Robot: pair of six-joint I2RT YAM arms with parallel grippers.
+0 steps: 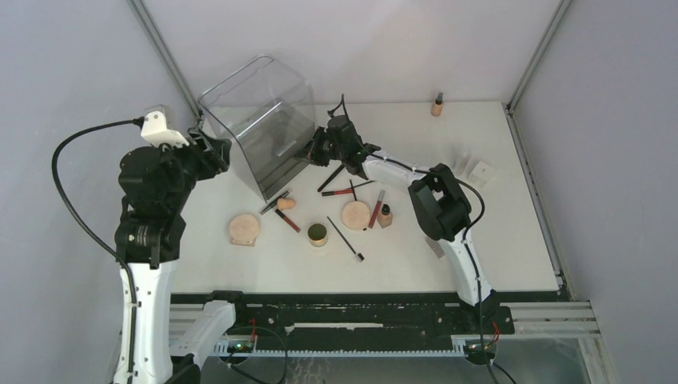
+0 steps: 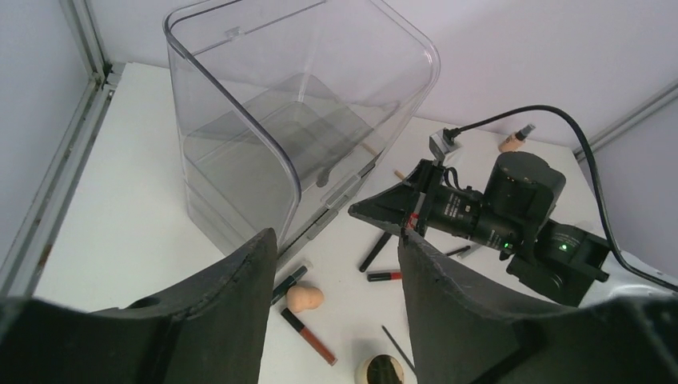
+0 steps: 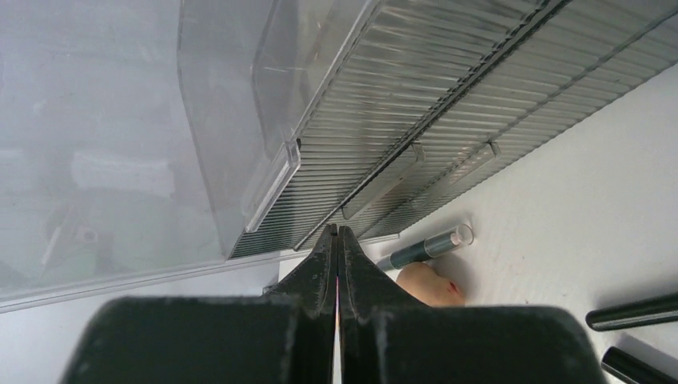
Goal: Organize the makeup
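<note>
The clear acrylic organizer (image 1: pixel 264 128) stands at the back left. My right gripper (image 1: pixel 309 152) is shut at its front right lower edge; in the right wrist view the closed fingertips (image 3: pixel 337 240) show nothing between them, beside ribbed drawer fronts. My left gripper is open, aimed over the table left of the organizer's front, empty. Loose makeup lies in front: a beige sponge (image 1: pixel 285 204), pencils (image 1: pixel 287 220), compacts (image 1: pixel 356 214), a jar (image 1: pixel 317 234), a foundation bottle (image 1: pixel 384 216), brushes (image 1: pixel 345 238).
Another bottle (image 1: pixel 437 104) stands at the back right. Clear pieces (image 1: pixel 480 170) lie at the right, partly behind the right arm. The front right of the table is mostly clear.
</note>
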